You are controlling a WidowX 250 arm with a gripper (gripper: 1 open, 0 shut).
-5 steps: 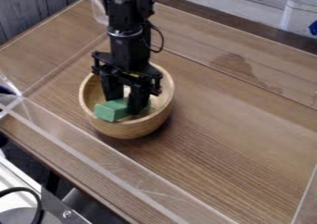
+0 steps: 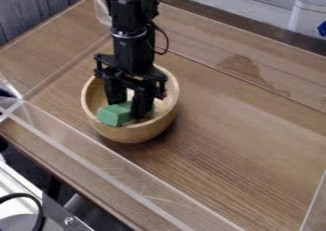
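A wooden bowl (image 2: 143,130) stands on the wooden table toward the left of the middle. Inside it lies a green block (image 2: 114,115). My black gripper (image 2: 130,107) reaches down into the bowl from above, its fingers at the green block and shut on it, as far as the view shows; the contact is partly hidden by the gripper itself.
The bare wooden table (image 2: 242,149) is clear to the right. A clear plastic edge runs along the front left, where the table drops off to a cable and white objects. A white object (image 2: 306,21) is at the back right.
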